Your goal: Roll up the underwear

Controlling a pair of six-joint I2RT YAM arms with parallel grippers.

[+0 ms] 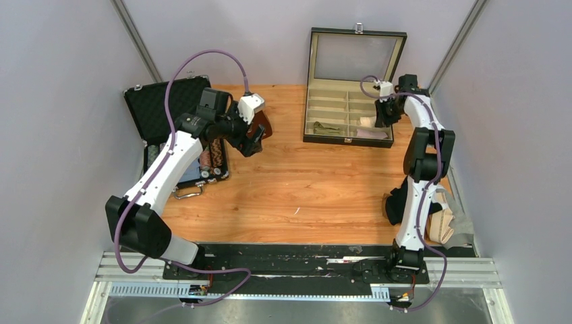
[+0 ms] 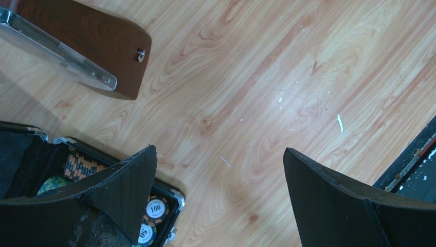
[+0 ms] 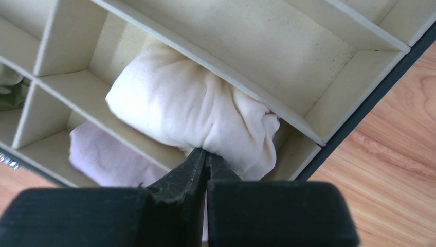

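A white cloth bundle (image 3: 180,103) lies in one compartment of the organizer box (image 1: 306,115), with a lilac cloth (image 3: 108,152) in the neighbouring compartment and an olive cloth (image 1: 326,129) further left. My right gripper is shut, its tips against the near edge of the white bundle; nothing clearly shows between its fingers. My left gripper stands open above bare wood at the left of the workspace, empty.
An open black case of chips (image 2: 154,208) and a brown wooden holder (image 2: 126,51) sit at the left. Piled fabrics (image 1: 442,223) lie at the front right. The middle of the table (image 1: 290,189) is clear.
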